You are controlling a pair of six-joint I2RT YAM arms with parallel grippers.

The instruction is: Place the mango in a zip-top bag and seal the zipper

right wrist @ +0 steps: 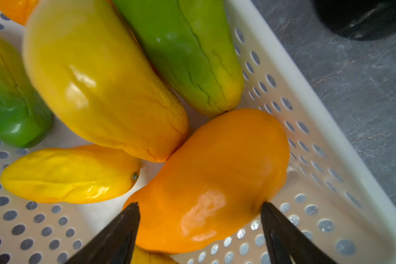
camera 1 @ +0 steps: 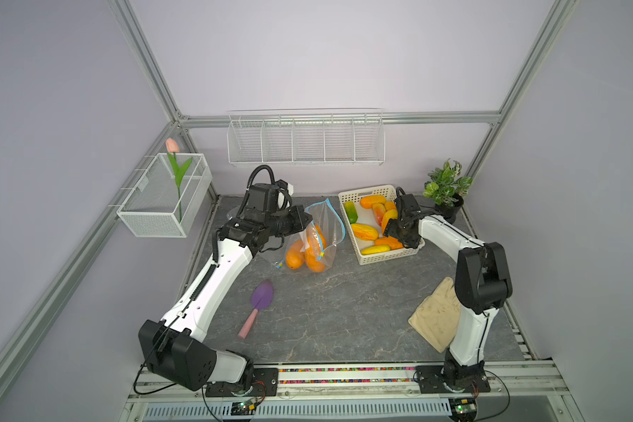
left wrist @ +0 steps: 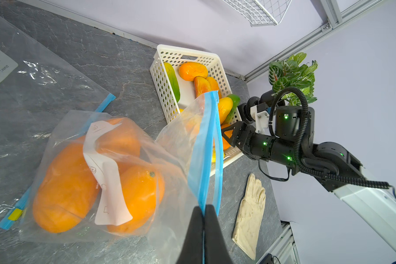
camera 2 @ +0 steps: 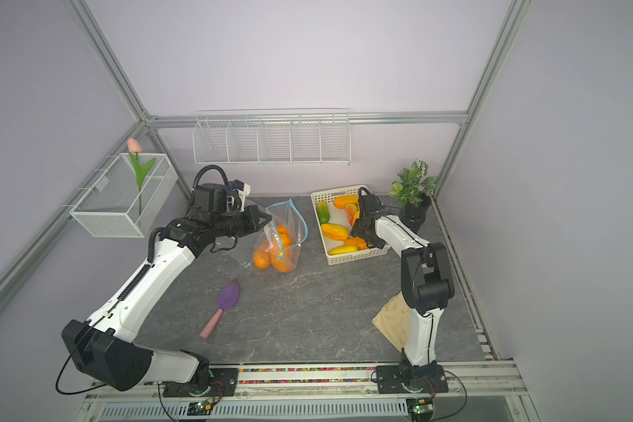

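Observation:
My left gripper is shut on the blue-edged rim of the clear zip top bag (left wrist: pixel 176 162), holding its mouth up. Several orange mangoes (left wrist: pixel 138 193) rest inside the bag, behind a white label. In the white perforated basket (right wrist: pixel 338 145), my right gripper points down with its fingers apart, one at either side of an orange mango (right wrist: pixel 215 176). From above, my right gripper (camera 1: pixel 405 235) covers the basket's right side. Whether the right fingers touch that mango is unclear.
Around that mango lie a yellow fruit (right wrist: pixel 105 83), a green one (right wrist: pixel 193 52) and a smaller yellow one (right wrist: pixel 70 173). Beyond the basket stands a potted plant (camera 1: pixel 448 184). A glove (camera 1: pixel 436 316) and a purple trowel (camera 1: pixel 261 295) lie on the table; its front middle is clear.

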